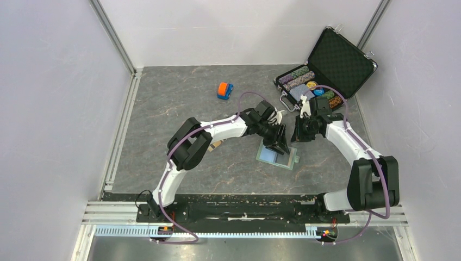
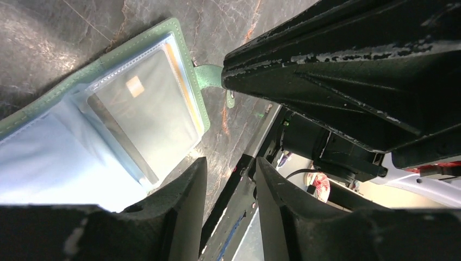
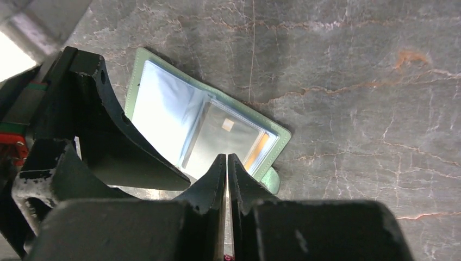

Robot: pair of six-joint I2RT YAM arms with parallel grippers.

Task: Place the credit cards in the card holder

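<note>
The open green card holder (image 1: 266, 155) lies on the grey table, with clear sleeves and a pale card (image 3: 222, 138) in its right sleeve, an orange strip along that card's edge. My left gripper is over the holder's right end, fingers part open, with nothing seen between them. My right gripper is shut above the holder, nothing showing between its fingers, and its body (image 2: 337, 65) looms beside my left gripper in the left wrist view.
A black case (image 1: 298, 75) with chips stands at the back right. An orange-and-blue object (image 1: 224, 91) sits at the back centre. A striped card-like piece (image 1: 215, 144) lies under the left arm. The left table area is clear.
</note>
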